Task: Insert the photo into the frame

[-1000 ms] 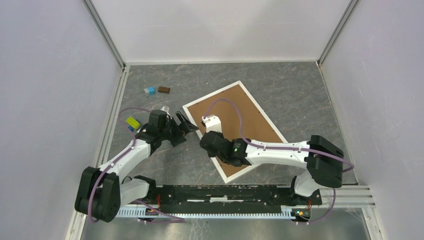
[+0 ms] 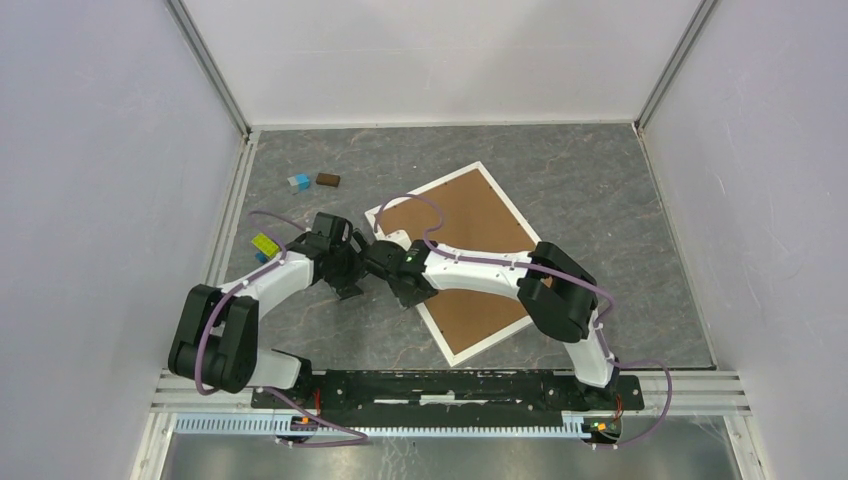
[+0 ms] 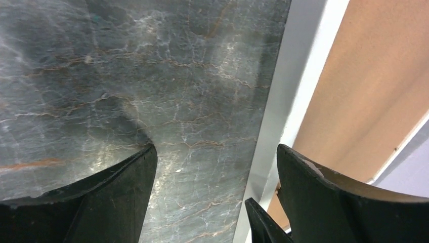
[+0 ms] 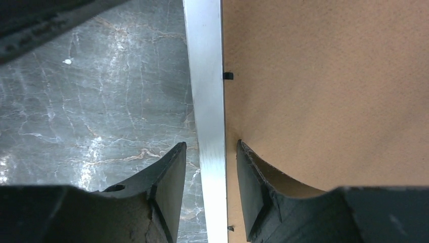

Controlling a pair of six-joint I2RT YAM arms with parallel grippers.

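The picture frame (image 2: 500, 200) lies tilted on the grey surface, white-rimmed with a brown backing (image 4: 324, 91). Small dark tabs (image 4: 227, 76) sit along the backing's inner edge. My right gripper is open over the left rim, one finger on either side of the white strip. My left gripper stands open just left of that rim, over bare surface, with nothing seen between its fingers. No separate photo can be made out; the arms hide part of the frame.
Small blue (image 2: 300, 183), dark brown (image 2: 328, 180) and yellow (image 2: 266, 244) blocks lie at the left. The surface behind and right of the frame is clear. Pale walls (image 2: 760, 200) bound the work area.
My right arm has moved left and back onto the frame's left rim. My left gripper has shifted slightly left, away from the rim.
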